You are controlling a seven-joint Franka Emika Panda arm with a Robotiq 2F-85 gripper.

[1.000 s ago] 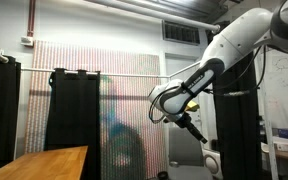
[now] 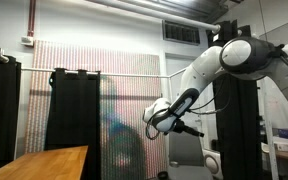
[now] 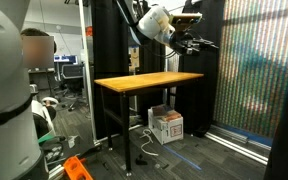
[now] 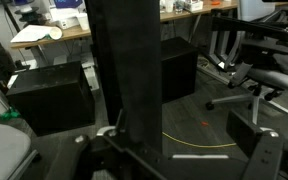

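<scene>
My gripper stands open in the wrist view, its dark fingers (image 4: 256, 138) wide apart with nothing between them. A dark upright panel or curtain covers only the left part of the background behind the gap. In exterior view 1 the gripper (image 2: 195, 130) hangs in the air, well to the right of the wooden table. Exterior view 2 shows it high above the far right end of the same table (image 3: 144, 81), touching nothing. The visible part of the tabletop looks bare.
Dark curtains (image 2: 74, 112) hang behind the table, beside a shiny corrugated panel (image 2: 122, 110). A cardboard box (image 3: 165, 125) sits on the floor under the table. Office chairs (image 4: 265, 85) and black boxes (image 4: 50, 97) stand beyond the gripper.
The arm's elbow has swung down and to the left in exterior view 1. The gripper has tilted nearer to level. The table looks the same.
</scene>
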